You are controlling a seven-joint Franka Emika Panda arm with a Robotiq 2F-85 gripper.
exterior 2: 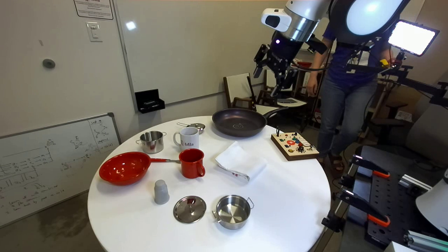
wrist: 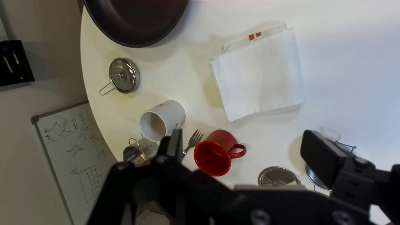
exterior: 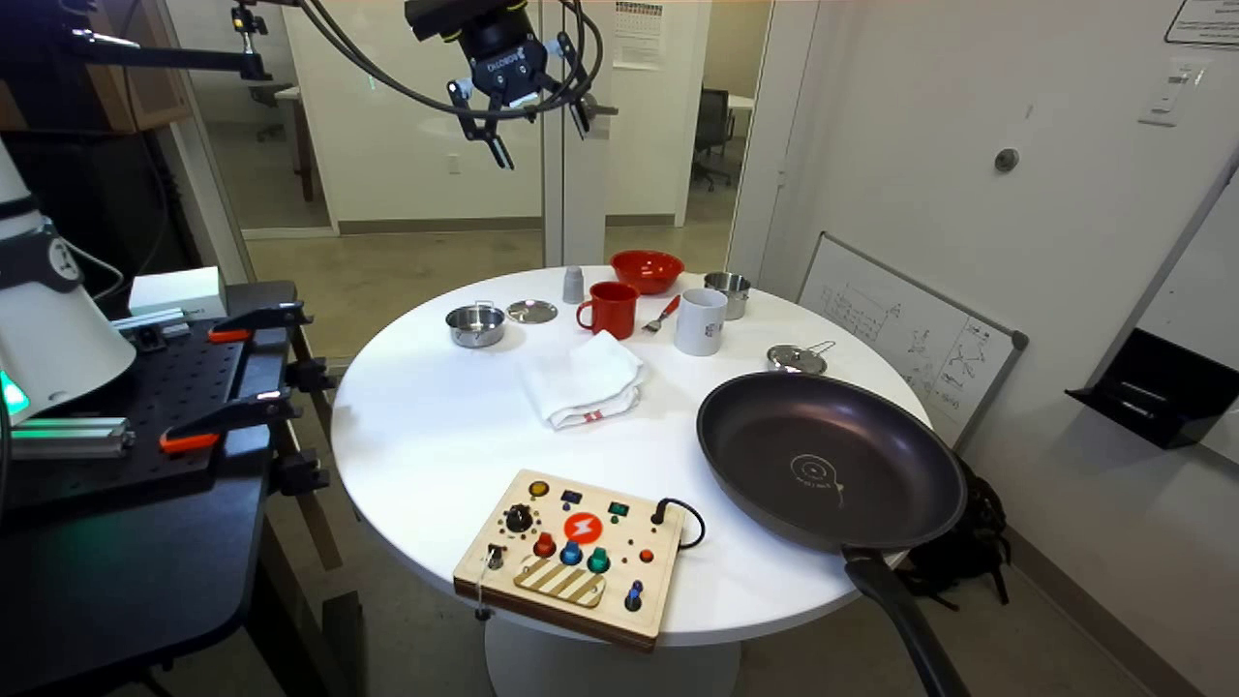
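Observation:
High over the round white table (exterior: 430,395) hangs my gripper (exterior: 542,149), its fingers spread wide with nothing between them. In the wrist view those dark fingers (wrist: 318,157) cover part of the lower edge. Below lie a folded white cloth (wrist: 260,75), a red mug (wrist: 221,150), a white mug (wrist: 170,116) and a fork (wrist: 195,139) with a red handle. A lidded steel pot (exterior 2: 197,127) stands near a large dark frying pan (exterior 2: 239,121). An open steel pot (exterior 2: 233,212) sits beside a loose steel lid (exterior 2: 189,209).
At the table edge rests a wooden switch panel (exterior: 575,558). A red bowl (exterior 2: 126,168), a grey shaker (exterior 2: 161,192) and another steel pot (exterior 2: 152,142) stand on the far side in exterior view 1. Bare tabletop surrounds the cloth. The pan's handle (exterior: 906,621) juts past the edge.

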